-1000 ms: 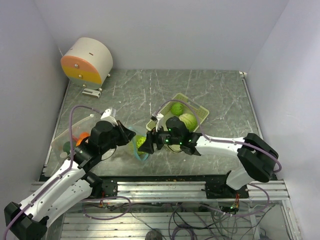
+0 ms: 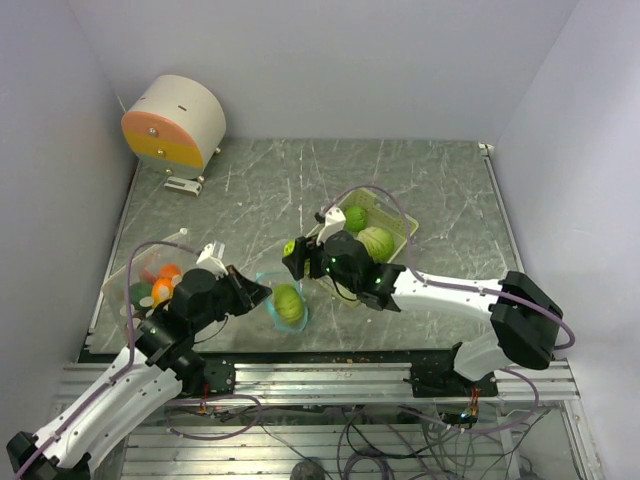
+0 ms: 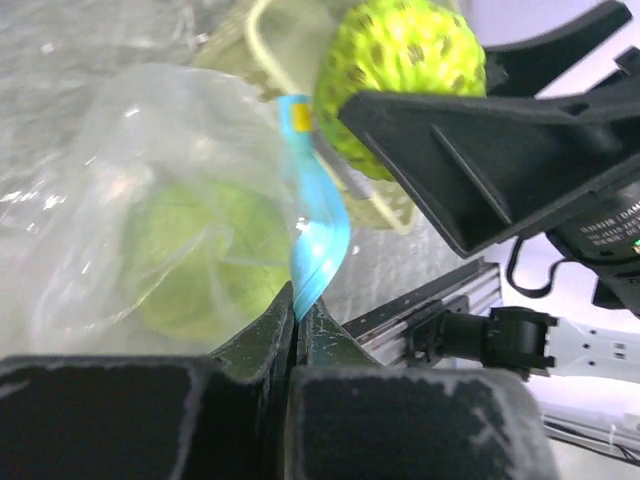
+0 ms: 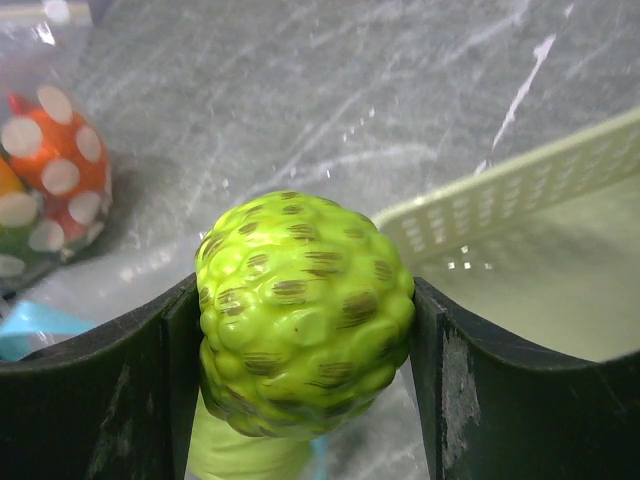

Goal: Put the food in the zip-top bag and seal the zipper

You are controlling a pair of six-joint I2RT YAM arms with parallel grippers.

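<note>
My left gripper is shut on the blue zip edge [image 3: 318, 225] of a clear bag [image 3: 165, 130]. A pale green ribbed food piece [image 2: 288, 303] lies within the bag, whose blue-edged mouth gapes on the side towards my right arm. A bright green bumpy fruit [image 4: 305, 315] sits between the fingers of my right gripper [image 2: 294, 258], both sides touching it. In the top view, that fruit is behind the bag mouth and outside it, near the basket's left end.
A pale green basket [image 2: 405, 232] holds a round green piece [image 2: 356, 218] and a larger ribbed green one [image 2: 377, 242]. Left of my left arm lies another clear bag with orange [image 2: 163, 290] and dark green pieces. A bread box [image 2: 175, 120] stands back left.
The bumpy fruit went from the bag's mouth to behind it, with the right gripper. My left gripper has come a little towards the front, pulling the bag edge along.
</note>
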